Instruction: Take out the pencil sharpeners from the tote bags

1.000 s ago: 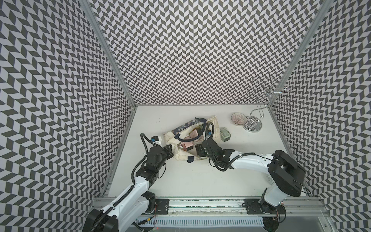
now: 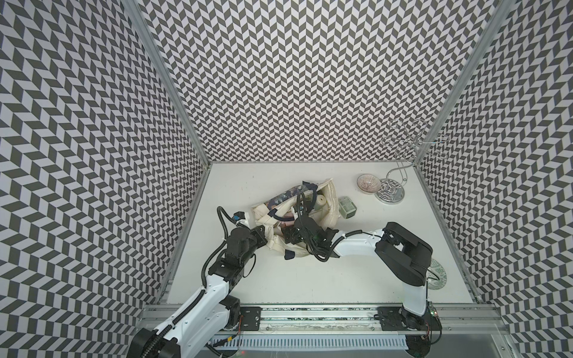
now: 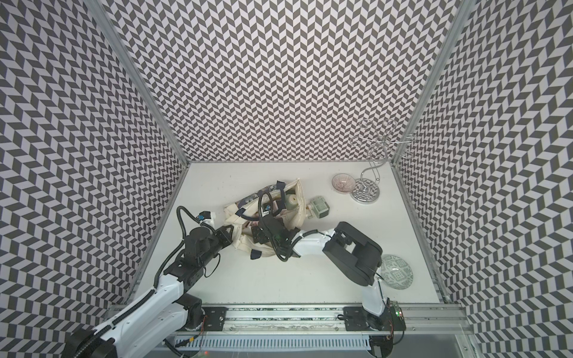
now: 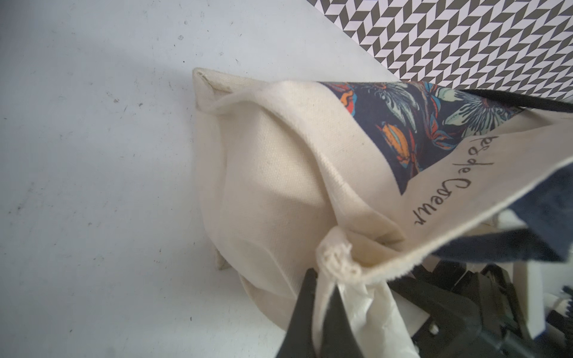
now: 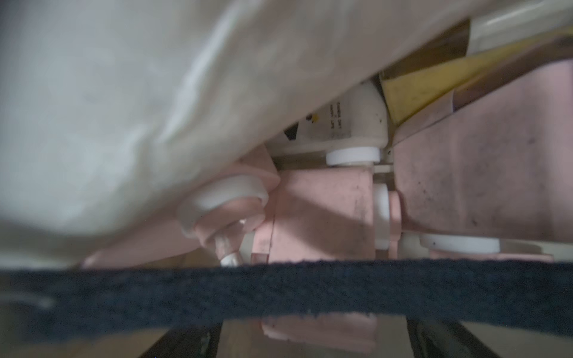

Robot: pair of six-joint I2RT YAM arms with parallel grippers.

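Note:
The cream tote bag (image 4: pixel 268 161), with a dark floral panel, lies open in the middle of the table. My left gripper is shut on the bunched cloth of the bag's rim. Pink sharpeners with white parts fill the bag: one sharpener (image 5: pixel 322 214) lies centrally in the right wrist view, a larger pink sharpener (image 5: pixel 489 155) to its right, and another (image 5: pixel 232 208) to its left. My right gripper reaches into the bag's opening, fingers spread around the central sharpener's near end, not closed on it. A navy handle (image 5: pixel 298 292) crosses in front of the fingers.
A green sharpener (image 2: pixel 346 206) stands on the table right of the bag. A pinkish bowl (image 2: pixel 369 183) and a metal stand (image 2: pixel 391 191) are at the back right. A patterned plate (image 3: pixel 397 272) lies front right. Inside the bag is a white bottle (image 5: pixel 358 119). The front table is clear except for the patterned plate at the right.
My right arm has moved left and its gripper now covers the bag's opening, hiding the pink sharpeners from above. The left gripper has stayed at the bag's rim.

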